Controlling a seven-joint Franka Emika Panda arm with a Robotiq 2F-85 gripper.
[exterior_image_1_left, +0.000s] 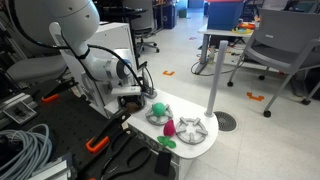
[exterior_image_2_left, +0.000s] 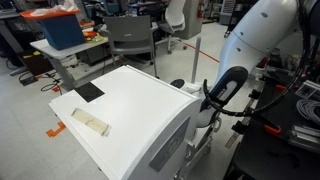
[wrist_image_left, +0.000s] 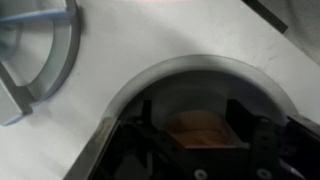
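In the wrist view, my gripper points down into a round grey pot (wrist_image_left: 190, 65). Its two dark fingers stand apart, so it is open. Inside the pot, between and below the fingers, lies a brownish-orange object (wrist_image_left: 197, 128); its lower part is hidden by the gripper, and contact cannot be made out. Exterior view 1 has the arm (exterior_image_1_left: 118, 62) bent down over the pot at the left of the white table. The other exterior view shows little of the gripper, as a white cabinet blocks it.
On the white table (exterior_image_1_left: 192, 146), right of the pot, are a green item (exterior_image_1_left: 158, 109), a pinkish-red item (exterior_image_1_left: 169, 128) and a round grey burner-like grate (exterior_image_1_left: 192, 130). A white post (exterior_image_1_left: 216, 75) rises behind. The large white cabinet (exterior_image_2_left: 125, 100) stands close beside the arm.
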